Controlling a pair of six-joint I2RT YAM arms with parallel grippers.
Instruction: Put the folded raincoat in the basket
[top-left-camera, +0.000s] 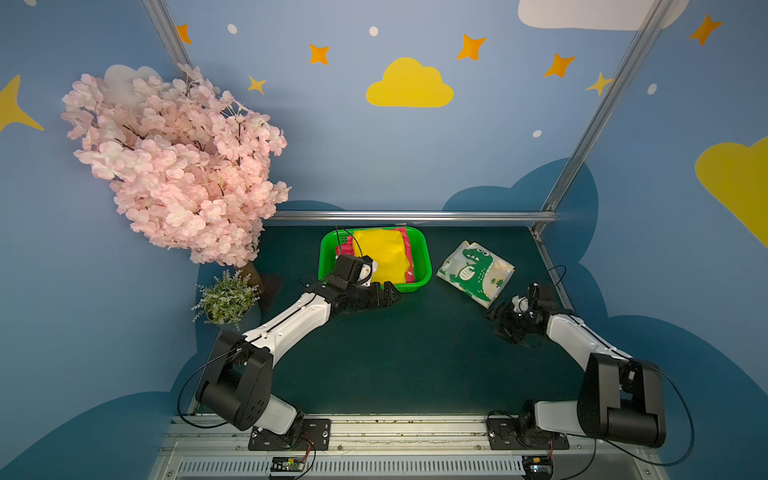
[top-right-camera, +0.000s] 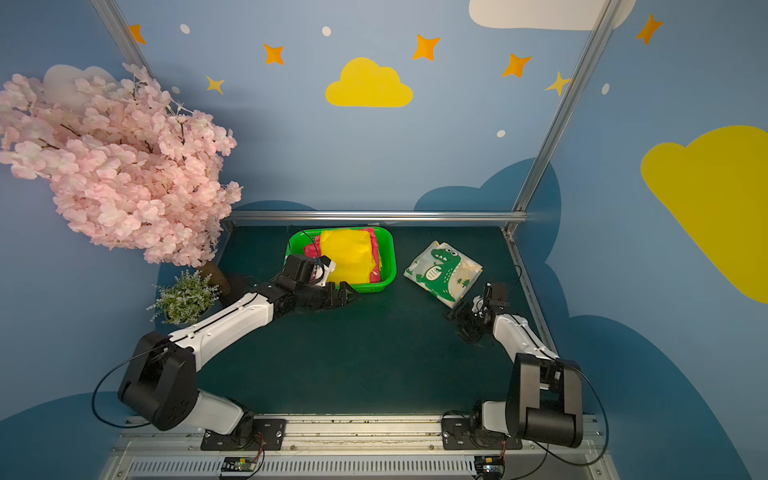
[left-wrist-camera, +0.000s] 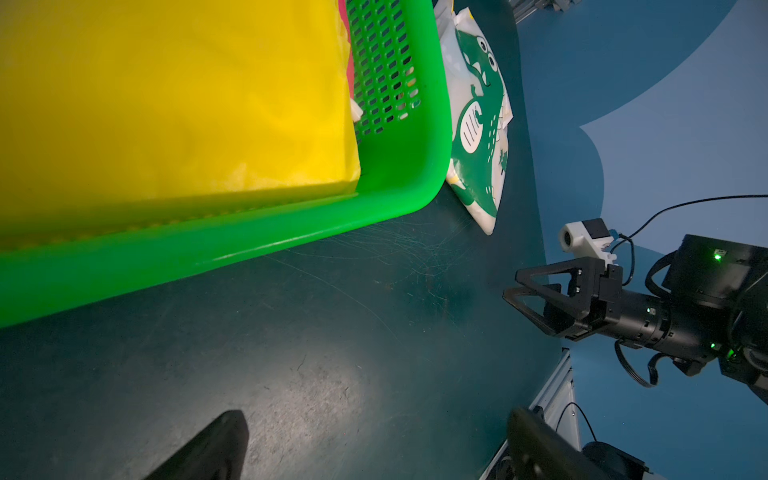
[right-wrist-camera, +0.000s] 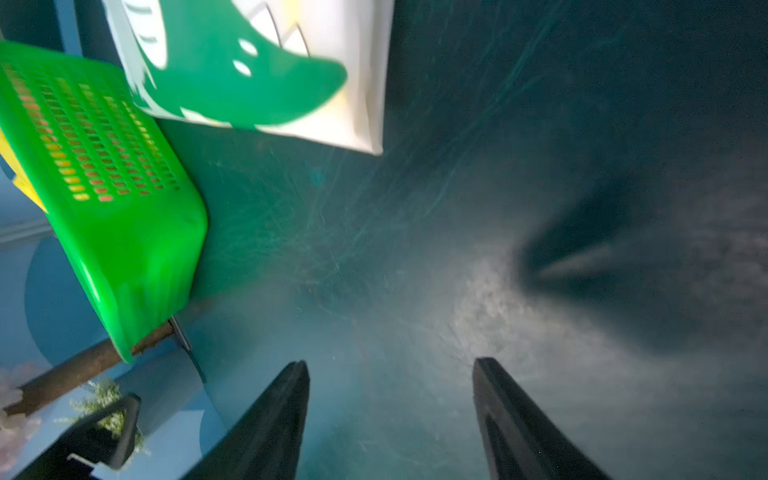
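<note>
A folded white raincoat with a green dinosaur print (top-left-camera: 472, 272) lies on the table, right of the green basket (top-left-camera: 421, 264), which holds folded yellow and pink fabric (top-left-camera: 380, 256). My left gripper (top-left-camera: 392, 296) stands open at the basket's front edge, with nothing between its fingers. My right gripper is low over the table near the raincoat's near right side, fingers apart and empty; in the right wrist view the raincoat lies beyond them.
A pink blossom tree (top-left-camera: 176, 168) and a small plant (top-left-camera: 224, 304) stand at the left. Blue walls enclose the table. The table's middle front (top-left-camera: 416, 360) is clear.
</note>
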